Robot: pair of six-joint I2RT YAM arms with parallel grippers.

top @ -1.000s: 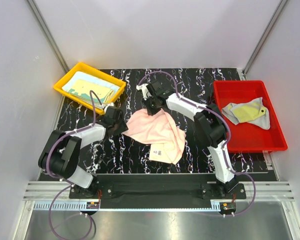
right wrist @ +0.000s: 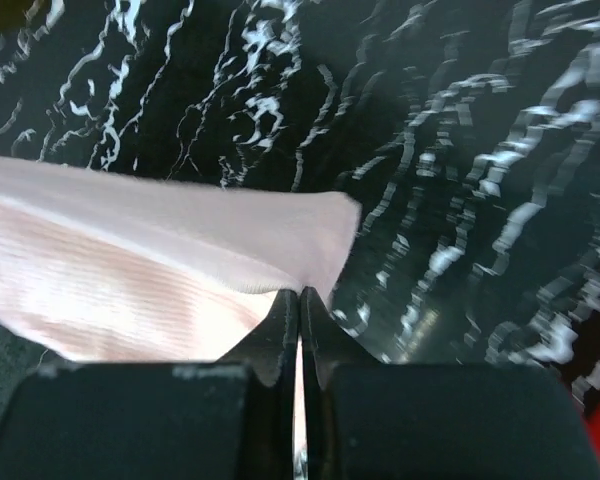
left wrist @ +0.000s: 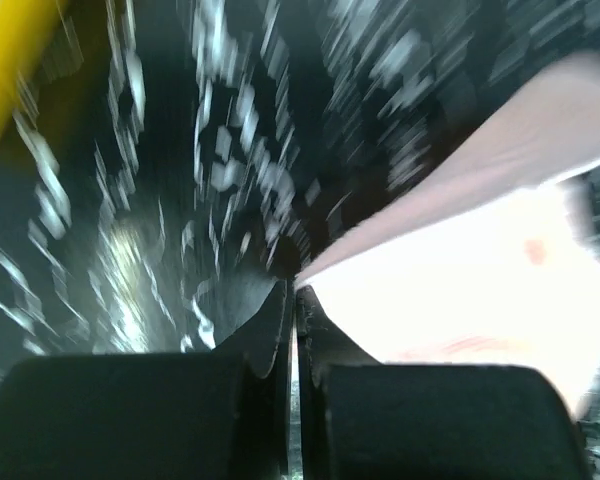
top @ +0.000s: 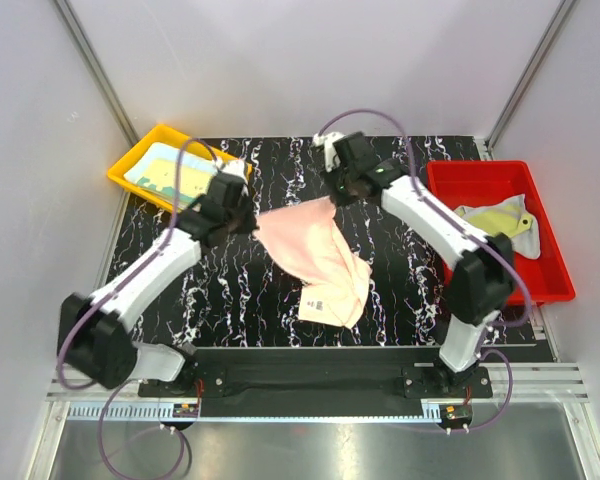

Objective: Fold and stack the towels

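Observation:
A pink towel (top: 320,270) lies crumpled on the dark marbled table, its upper edge lifted between my two grippers. My left gripper (top: 246,222) is shut on one corner, at the towel's left, seen pinched between the fingertips in the left wrist view (left wrist: 296,292). My right gripper (top: 330,198) is shut on another corner at the upper right, also pinched in the right wrist view (right wrist: 300,294). The top edge stretches fairly straight between them, with the lower part resting on the table.
A yellow bin (top: 130,168) with folded towels (top: 168,178) stands at the back left. A red bin (top: 500,280) holding a grey and yellow cloth (top: 500,220) is on the right. Bare table shows round the pink towel.
Both grippers have moved up in the top view, the right one also rightward, drawing the towel's upper edge taut and lifting it.

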